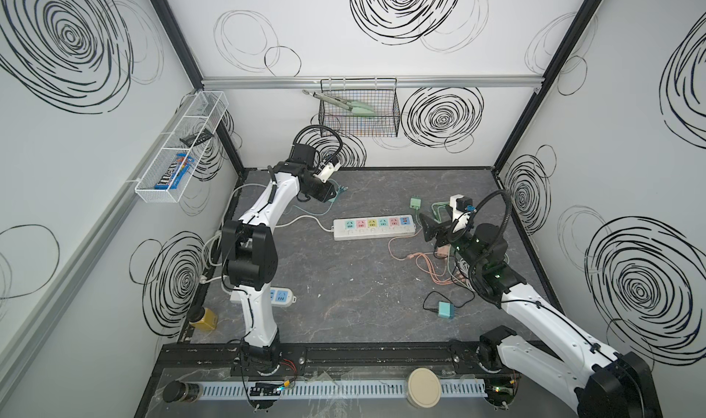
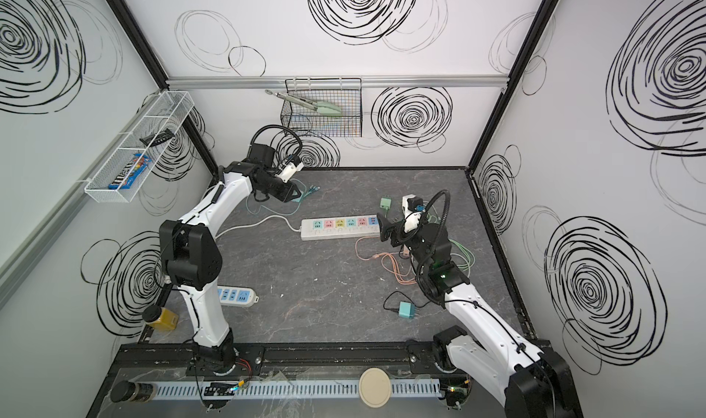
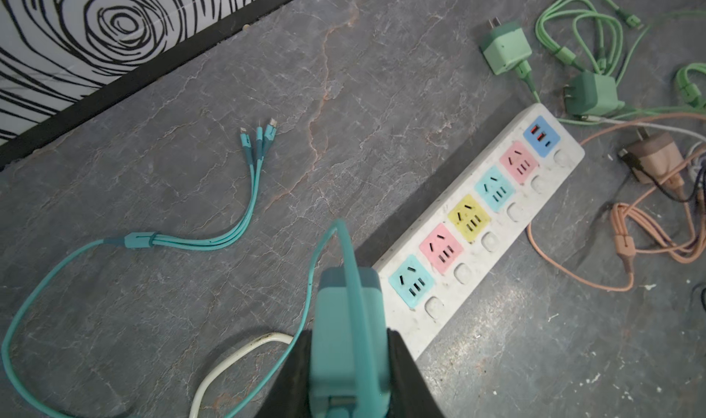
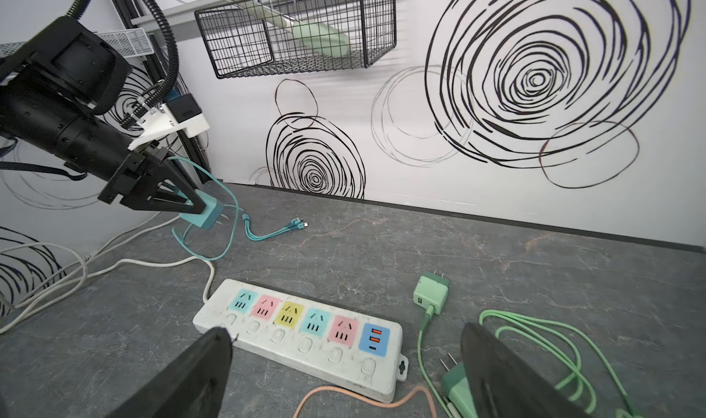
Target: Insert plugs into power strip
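A white power strip point(image 1: 371, 228) with coloured sockets and a USB panel lies in the middle. My left gripper is shut on a teal plug point(image 4: 204, 210), held above the table left of the strip, its cable hanging. My right gripper is open over the strip's right end, fingers low in its wrist view. Two green plugs point(image 4: 431, 291) with cables lie by that end; a pink plug point(image 3: 651, 156) with a coiled cable lies beside them.
A second strip point(image 2: 236, 296) and a yellow container point(image 2: 165, 320) are at front left. A teal block with a black cable point(image 1: 445, 309) lies at front right. Wire baskets point(image 1: 358, 120) hang on the walls. The front middle is clear.
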